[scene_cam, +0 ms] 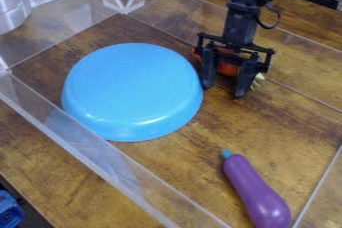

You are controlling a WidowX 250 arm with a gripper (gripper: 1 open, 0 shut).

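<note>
My black gripper (pixel 233 76) reaches down at the upper middle of the camera view, over an orange-red object (pixel 205 58) with a pale yellowish tip at its right side. The gripper's fingers largely cover that object, and I cannot tell whether they are closed on it.
A large upturned blue bowl or lid (pixel 131 90) lies just left of the gripper. A purple eggplant-like object (pixel 259 192) lies at the lower right. Clear plastic walls edge the wooden surface. The wood between gripper and eggplant is bare.
</note>
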